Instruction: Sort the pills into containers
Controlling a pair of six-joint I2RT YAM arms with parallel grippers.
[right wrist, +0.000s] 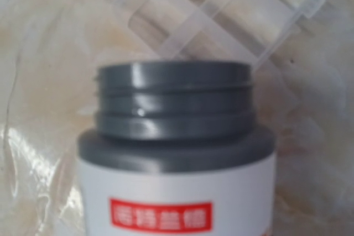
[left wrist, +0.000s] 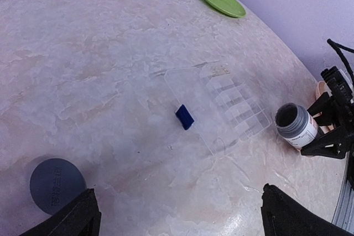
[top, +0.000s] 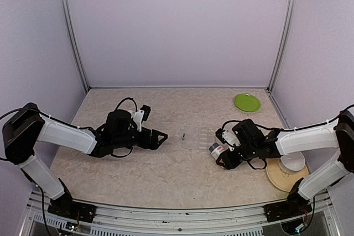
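Note:
A clear pill box lies with its lid open in mid-table, its divided side to the right. The grey-necked bottle, white-labelled and uncapped, is tilted with its mouth toward the box. My right gripper is shut on it, just right of and in front of the box. In the right wrist view the bottle's threaded neck stands before the compartments; no pills can be made out there. The left gripper hangs open and empty left of the box. A dark round cap lies on the table near its left finger.
A green plate sits at the back right. Under the right arm, a white bowl rests on a tan round plate. The table's back middle and front left are clear.

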